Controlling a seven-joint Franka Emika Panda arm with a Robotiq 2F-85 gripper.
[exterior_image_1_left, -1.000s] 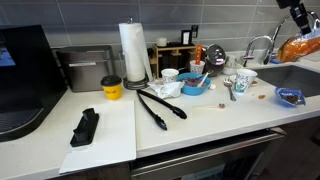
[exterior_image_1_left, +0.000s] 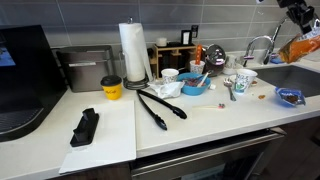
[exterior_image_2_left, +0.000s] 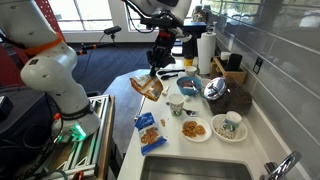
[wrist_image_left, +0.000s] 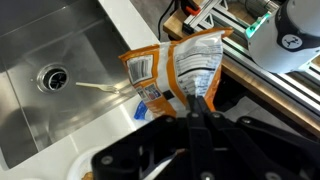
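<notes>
An orange and white bag (wrist_image_left: 180, 72) hangs from my gripper, which is shut on its thin edge. In exterior view 2 the bag (exterior_image_2_left: 146, 86) is tilted above the counter's front part, below the gripper (exterior_image_2_left: 155, 70). At the right edge of exterior view 1 the bag (exterior_image_1_left: 301, 46) is partly cut off. Whether anything is inside it I cannot tell. A blue packet (exterior_image_2_left: 152, 137) lies on the counter lower down, apart from the bag.
Plates of food (exterior_image_2_left: 196, 129), a cup (exterior_image_2_left: 176, 103) and a blue bowl (exterior_image_1_left: 194, 85) crowd the counter near the sink (exterior_image_2_left: 190, 168). Black tongs (exterior_image_1_left: 162, 108), a white sheet (exterior_image_1_left: 100, 148) and a paper towel roll (exterior_image_1_left: 135, 55) are farther left in exterior view 1.
The bag has turned in my grip: more of its white part shows now, where it looked mostly orange before. The things on the counter have not moved.
</notes>
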